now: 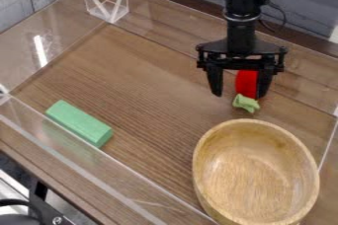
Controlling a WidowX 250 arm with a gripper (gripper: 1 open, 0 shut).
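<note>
My gripper hangs at the upper right, its two dark fingers spread apart over a red object with a green part below it, which looks like a strawberry or similar item. Whether anything is between the fingers is unclear; the red object appears partly behind them.
A large wooden bowl fills the lower right. A green block lies at the lower left. A clear plastic V-shaped piece stands at the back left. The middle of the table is clear.
</note>
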